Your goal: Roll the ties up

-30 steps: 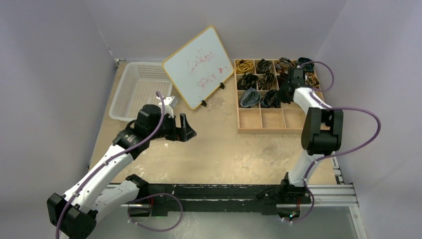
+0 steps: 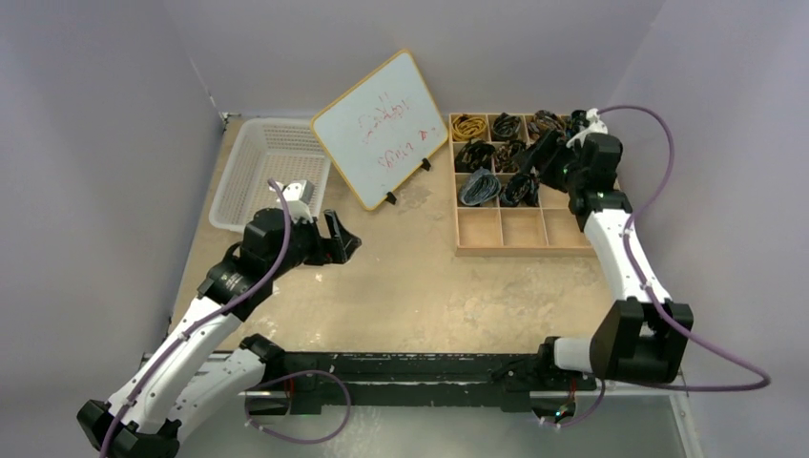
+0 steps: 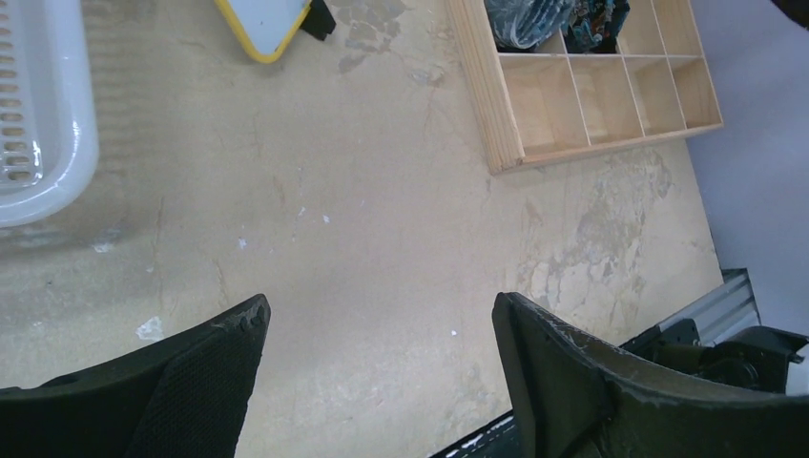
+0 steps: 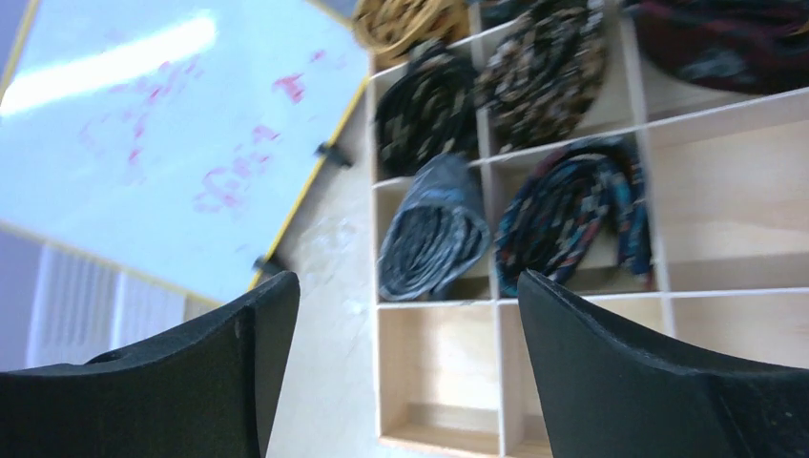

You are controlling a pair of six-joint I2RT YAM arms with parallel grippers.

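Observation:
Rolled ties fill several compartments of the wooden organizer (image 2: 520, 252). Among them are a yellow roll (image 2: 468, 127), a grey-blue roll (image 2: 480, 188) and a dark blue patterned roll (image 4: 572, 212). My right gripper (image 2: 536, 167) hovers over the organizer. Its fingers (image 4: 611, 377) stand apart in the right wrist view with nothing between them, and the arm covers part of the organizer's right side in the top view. Away from the ties, my left gripper (image 2: 345, 246) is open above the table, and its fingers (image 3: 191, 382) frame only bare tabletop.
A white plastic basket (image 2: 229, 181) stands at the back left and looks empty. A whiteboard (image 2: 382, 119) with red writing leans between basket and organizer, on black clips. The table's middle (image 2: 420, 296) is clear. The organizer's front row has empty compartments (image 3: 544, 105).
My right gripper has lifted from the organizer and swung backward and outward, now angled over its right side. The left arm has drifted slightly to the left. The visible rolls have stayed put.

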